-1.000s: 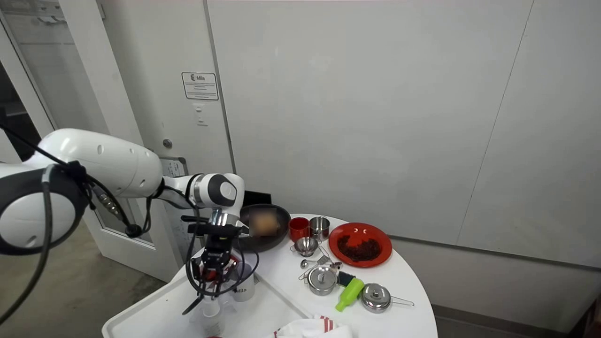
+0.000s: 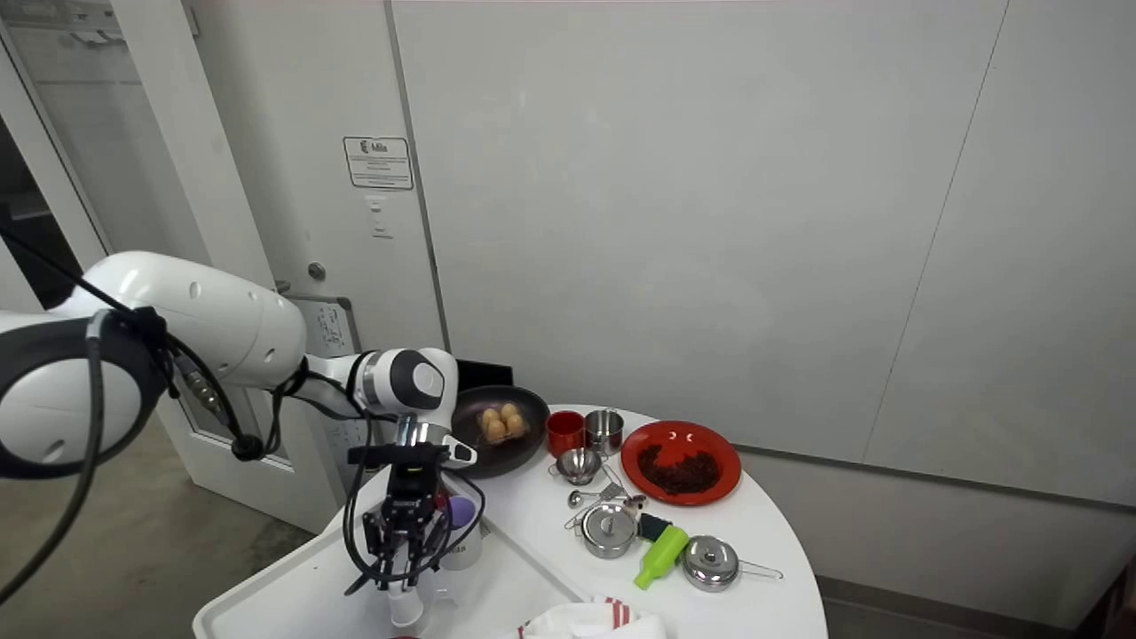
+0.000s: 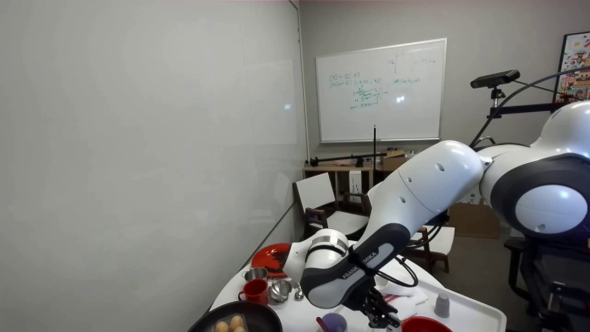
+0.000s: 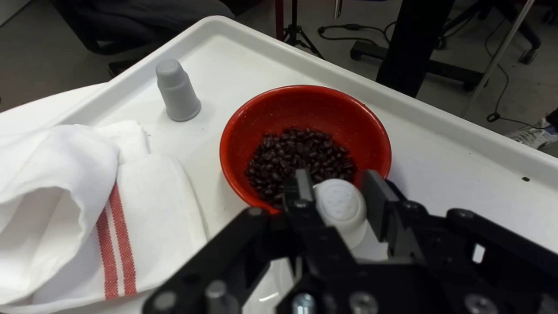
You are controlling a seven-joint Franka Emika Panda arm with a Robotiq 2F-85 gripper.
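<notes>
A white shaker (image 4: 342, 205) with small holes in its rounded top stands between the fingers of my gripper, which is shut on it in the wrist view. Just beyond it is a red bowl (image 4: 306, 99), dark beans (image 4: 301, 157) gathered in its bottom. To the upper left, a grey shaker (image 4: 178, 91) stands upright on the white tray (image 4: 246, 47). From exterior view 1, my gripper (image 2: 401, 580) points down over the tray, and the white shaker (image 2: 406, 608) shows below its fingers. Whether its base touches the tray cannot be made out.
A white cloth with red stripes (image 4: 151, 230) lies left of the bowl. Close beside the arm stands a cup with a purple inside (image 2: 461, 513). A black pan (image 2: 479, 456), a red plate (image 2: 732, 469) and small steel pots (image 2: 610, 529) occupy the table beyond.
My gripper has come down lower toward the tray, the white shaker moving with it. The other table items have stayed where they were.
</notes>
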